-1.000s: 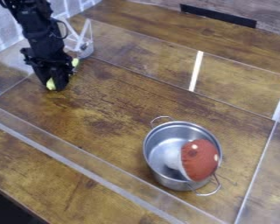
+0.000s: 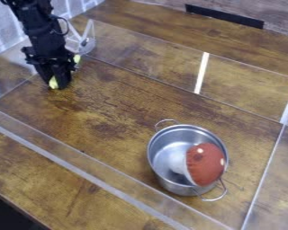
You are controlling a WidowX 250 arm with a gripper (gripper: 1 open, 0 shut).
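Observation:
My black gripper [image 2: 50, 68] is at the upper left, low over the wooden surface, shut on a small yellow object [image 2: 53, 83] that is mostly hidden behind the dark fingers. A steel pot [image 2: 168, 144] with two wire handles stands at the lower right, holding a red and white object [image 2: 204, 164].
Clear acrylic walls border the wooden work area [image 2: 111, 117]. A white strip [image 2: 202, 74] lies at the upper right. The middle of the surface is clear. A pale, see-through piece stands just right of the arm.
The gripper has shifted slightly upward in the view with the yellow object at it. The pot and its contents are unchanged.

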